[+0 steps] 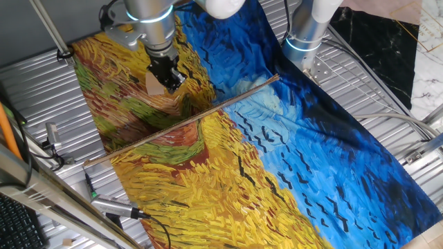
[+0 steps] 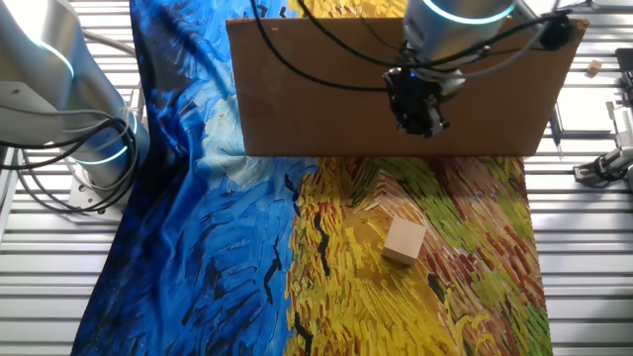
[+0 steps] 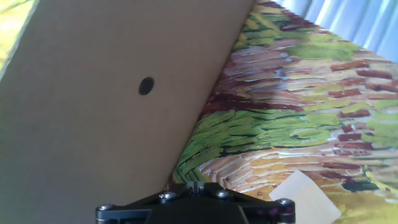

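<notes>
A pale wooden block (image 2: 404,240) rests on the painted cloth, on its yellow part, in exterior view 2. Exterior view 1 has the block (image 1: 154,84) partly behind my gripper (image 1: 178,84). A tall brown cardboard panel (image 2: 326,99) stands upright across the cloth; from above, only its thin top edge (image 1: 187,120) shows. My gripper (image 2: 432,129) is on the same side of the panel as the block, apart from the block. In the wrist view the gripper's fingers come together at the bottom edge, with nothing visible between them; the block (image 3: 306,198) lies to their right.
The cloth (image 1: 214,187) has folds on its blue side. The base of my own arm (image 1: 304,41) stands on the slatted metal table (image 1: 41,90). A cable hangs near my gripper. Open cloth surrounds the block.
</notes>
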